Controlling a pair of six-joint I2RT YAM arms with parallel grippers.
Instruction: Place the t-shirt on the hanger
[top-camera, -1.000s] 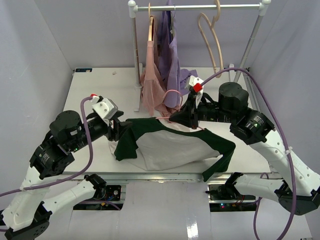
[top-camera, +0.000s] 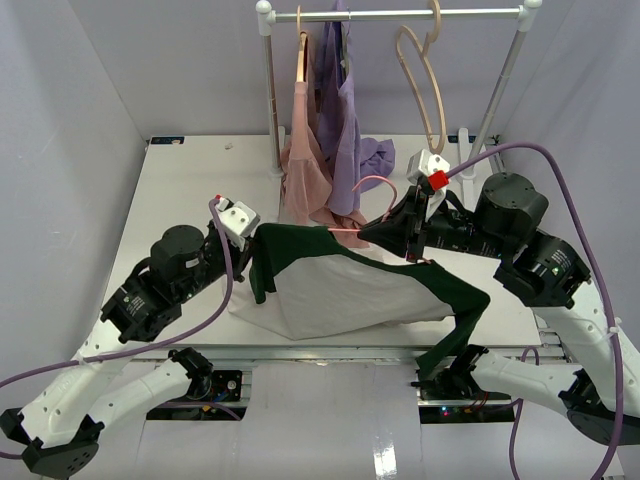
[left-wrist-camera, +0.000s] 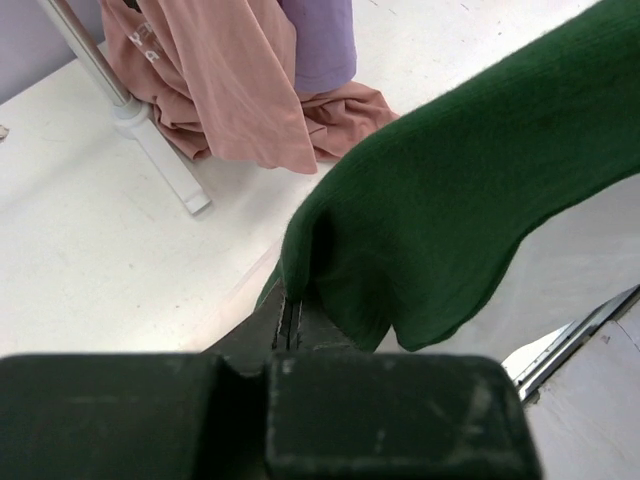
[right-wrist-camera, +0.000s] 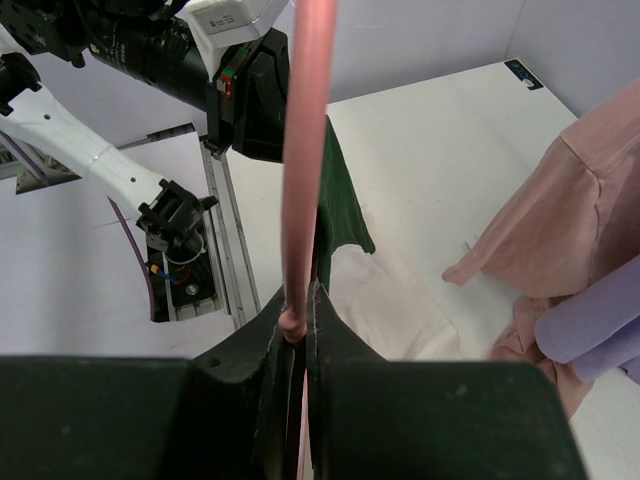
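A white T-shirt (top-camera: 350, 300) with dark green collar and sleeves lies across the table's front, a green sleeve drooping over the edge at right. My left gripper is shut on green fabric (left-wrist-camera: 460, 170) at the shirt's left end. My right gripper is shut on a pink hanger (right-wrist-camera: 305, 170), held above the shirt. In the top view the hanger's hook points up and part of its body runs left toward the green cloth; how far it is inside the shirt is hidden.
A white rail (top-camera: 470, 12) at the back carries pink (top-camera: 300, 150) and purple (top-camera: 345, 120) garments and an empty wooden hanger (top-camera: 430, 80) at right. The rack's feet (left-wrist-camera: 170, 170) stand on the table. The table's left part (top-camera: 170, 200) is clear.
Both arms have moved rightward, the hanger with the right gripper. The left gripper has drawn the green cloth along, and the shirt's right sleeve hangs farther over the front edge.
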